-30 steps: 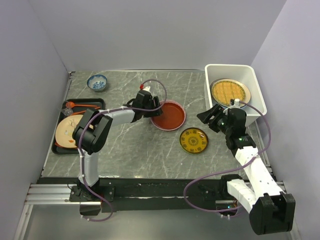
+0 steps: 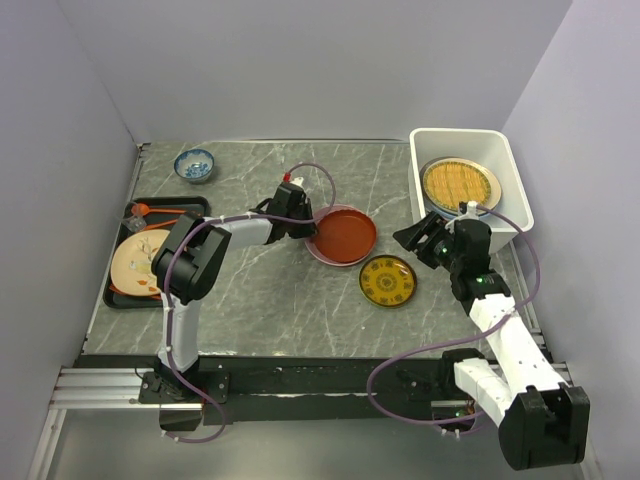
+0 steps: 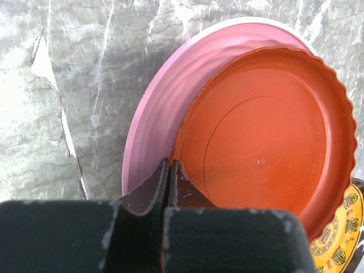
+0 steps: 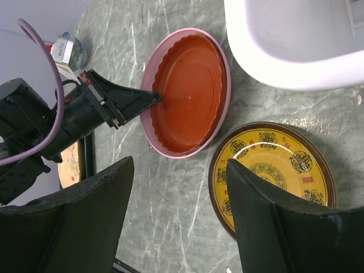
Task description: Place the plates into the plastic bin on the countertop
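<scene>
A scalloped orange plate [image 2: 345, 236] rests inside a wider pink plate [image 3: 149, 122] in the middle of the counter. At their left edge my left gripper is shut on the orange plate's rim, its fingertips pressed close together; the pink rim lies outside them. A dark-rimmed yellow plate [image 2: 388, 281] lies flat just to the lower right. The white plastic bin [image 2: 419, 150] at the back right holds a round, yellow-patterned plate [image 2: 461, 185]. By the bin's front left corner, my right gripper [image 2: 412, 242] hangs open and empty, above the counter.
A black tray [image 2: 118, 299] at the left carries a cream plate [image 2: 133, 262] and orange utensils. A blue-and-white bowl [image 2: 194, 165] sits at the back left. Purple cables [image 2: 405, 355] run along both arms. The counter's front middle is bare.
My left gripper went from open around the orange rim to shut. Both stacked plates slid slightly right, and the orange one sits off-centre in the pink one. The right arm stays put.
</scene>
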